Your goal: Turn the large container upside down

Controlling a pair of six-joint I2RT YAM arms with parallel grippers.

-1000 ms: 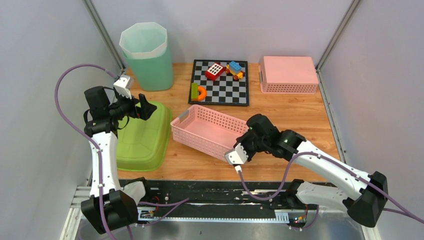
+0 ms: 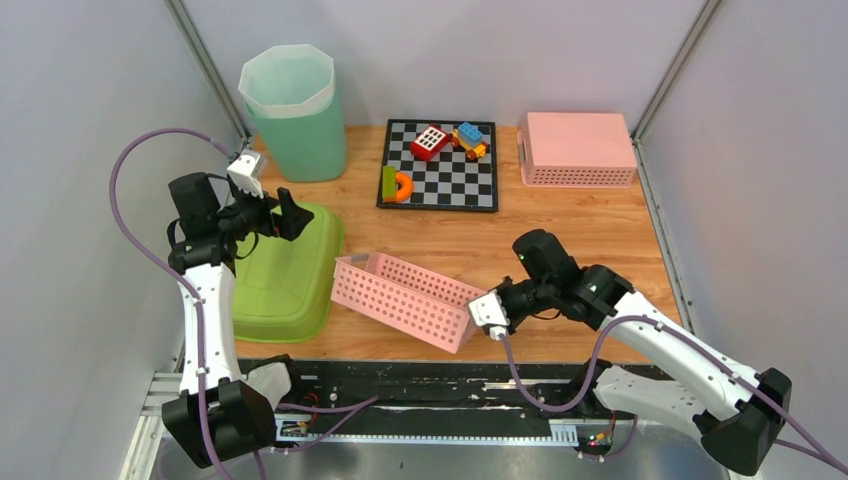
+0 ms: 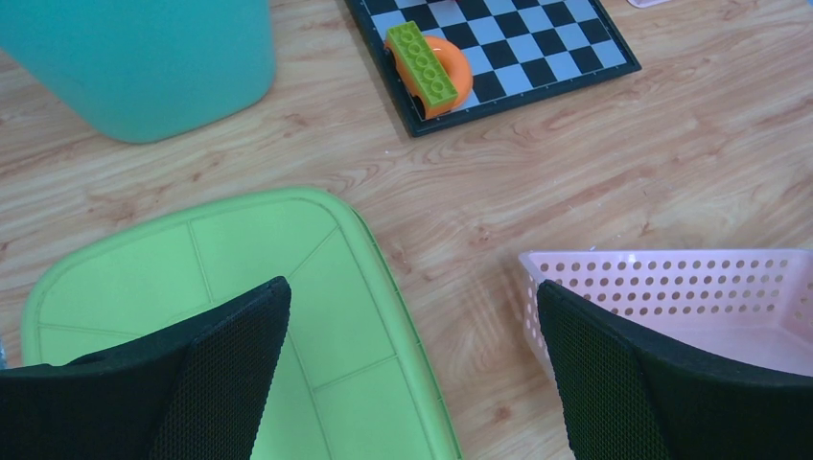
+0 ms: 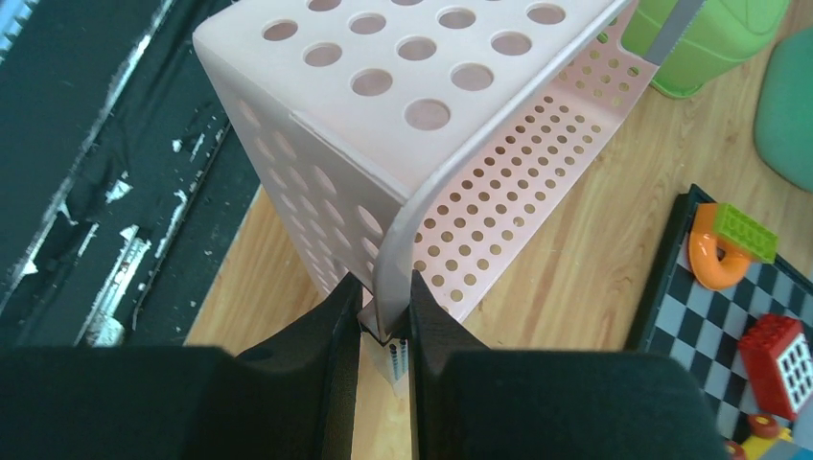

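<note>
A pink perforated basket (image 2: pixel 400 304) is tilted at the front middle of the table, its opening leaning toward the back. My right gripper is shut on the rim at one corner of this basket, the wall edge pinched between its black fingers. In the left wrist view the basket (image 3: pixel 671 283) shows at the right, partly covered by a finger. The left gripper stands open with nothing between its fingers, above the green lid (image 2: pixel 285 270) and apart from the basket. A smaller pink container (image 2: pixel 578 145) rests bottom up at the back right.
A green bin (image 2: pixel 305 130) stands at the back left. The checkered board (image 2: pixel 455 185) at the back middle carries several toy pieces. Bare wood lies between the board and the tilted basket, and at the right.
The basket has tipped toward the back, so its front wall now faces up and its inside is less visible. My right gripper turned with it. The left arm stayed still.
</note>
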